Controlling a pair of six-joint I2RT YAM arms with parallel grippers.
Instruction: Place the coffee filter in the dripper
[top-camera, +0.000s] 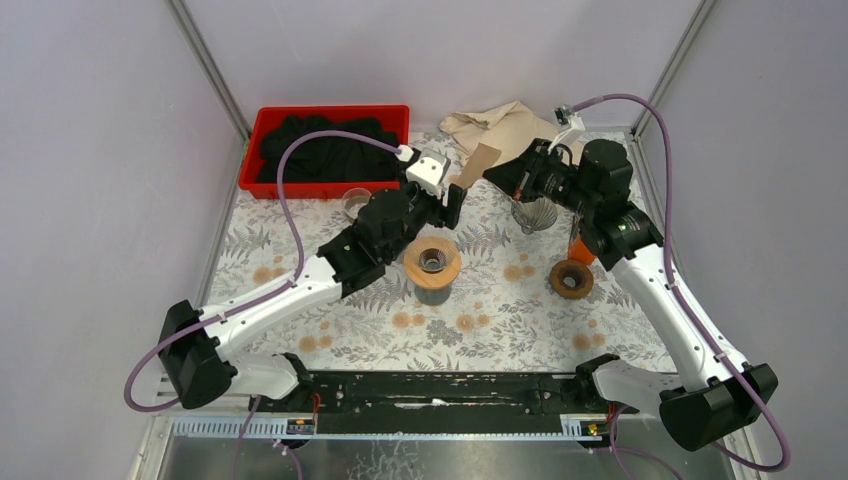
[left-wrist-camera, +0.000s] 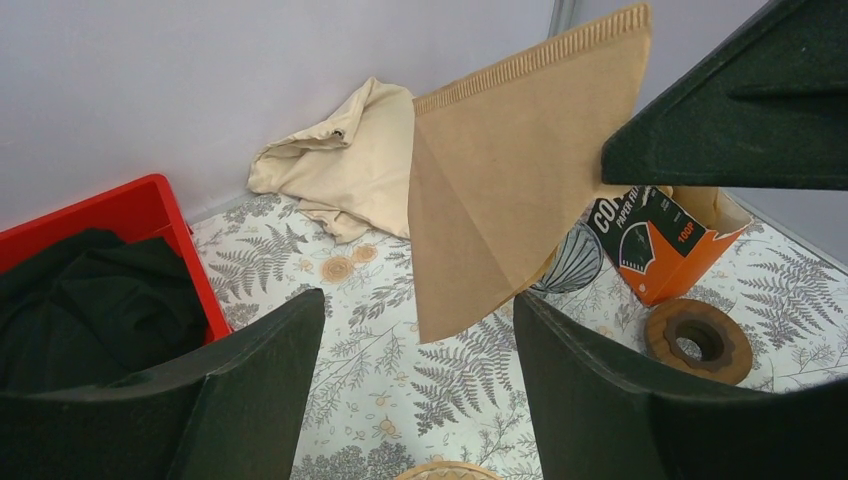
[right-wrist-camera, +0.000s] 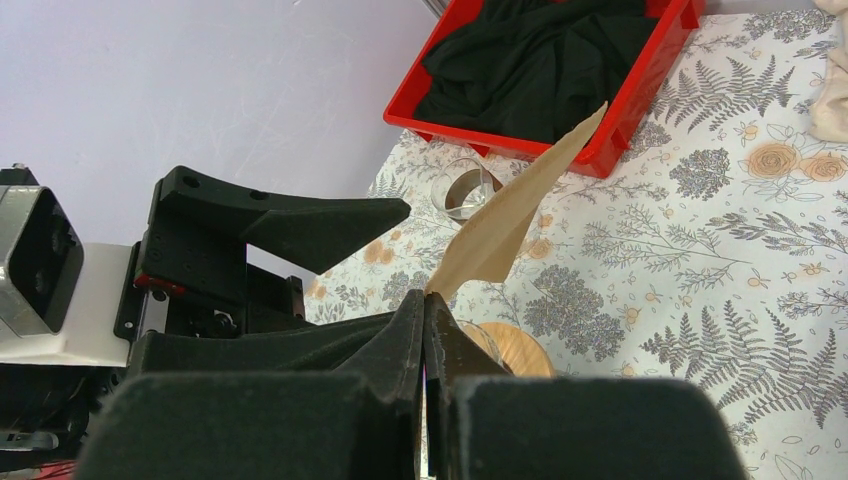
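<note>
A brown paper coffee filter (left-wrist-camera: 520, 160) is pinched at one edge by my right gripper, which is shut on it and holds it up above the table. My left gripper stands open just beside the filter; in the left wrist view the filter's lower corner shows over the gap between its fingers. Below and in front of the left gripper sits the dripper (top-camera: 432, 260), with a wooden collar, on a glass vessel (top-camera: 432, 295). Only a sliver of its wooden rim (left-wrist-camera: 448, 471) enters the left wrist view.
At the back left is a red bin (top-camera: 258, 150) with dark cloth. A beige cloth (top-camera: 500, 128), a clear ribbed glass cone (top-camera: 535, 215), an orange filter box (left-wrist-camera: 665, 245) and a brown ring (top-camera: 571, 280) lie to the right. A glass (top-camera: 355, 203) stands near the bin. The front table is clear.
</note>
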